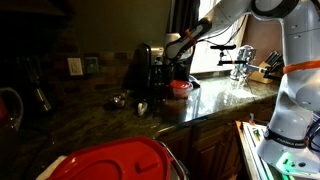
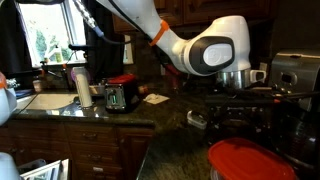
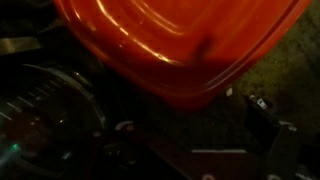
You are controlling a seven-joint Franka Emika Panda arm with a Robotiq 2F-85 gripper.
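Observation:
My gripper is open, its dark fingers spread along the lower part of the wrist view with nothing seen held between them. A glossy red dish [image 3: 180, 45] fills the upper part of that view, just ahead of the fingers. In exterior view 1 a small red pot [image 1: 180, 88] stands on the far counter, close to and below the arm's hand. Exterior view 2 shows a red vessel [image 2: 250, 160] at the lower right, below the hand. The fingertips themselves are too dark to make out in both exterior views.
A large red tray [image 1: 110, 165] occupies the foreground of exterior view 1. Dark round glassware with marks [image 3: 45, 110] lies close on the wrist view's left. A red toaster [image 2: 121, 88] and a steel appliance [image 2: 298, 80] are also on the counter. Clear counter [image 1: 225, 98] extends right of the pot.

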